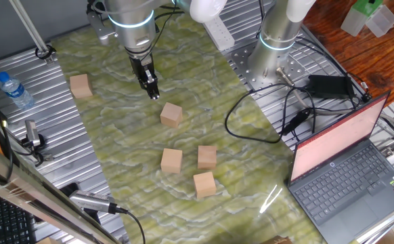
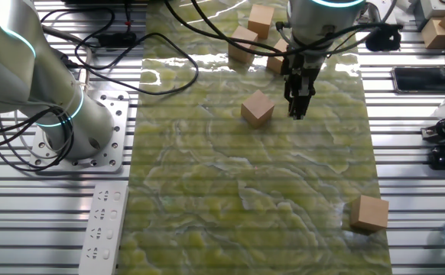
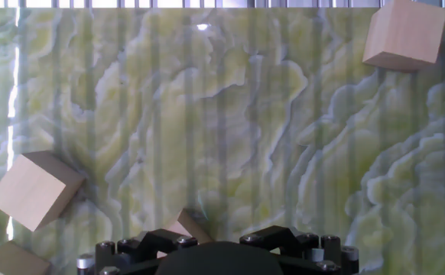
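Observation:
Several plain wooden cubes lie on a green marbled mat. One cube sits near the mat's middle, just beyond my gripper in exterior view 1. Three more cubes, left, right and front, form a loose cluster. A lone cube rests by the mat's left edge. In exterior view 2 my gripper points down, to the right of the middle cube. The wrist view shows a gap between my fingers, which look open with nothing held; a cube is partly hidden behind them.
A laptop and black cables flank the mat on the right. A water bottle stands beyond the left edge. My own arm rises beside the mat. Bare mat lies between the middle cube and the lone one.

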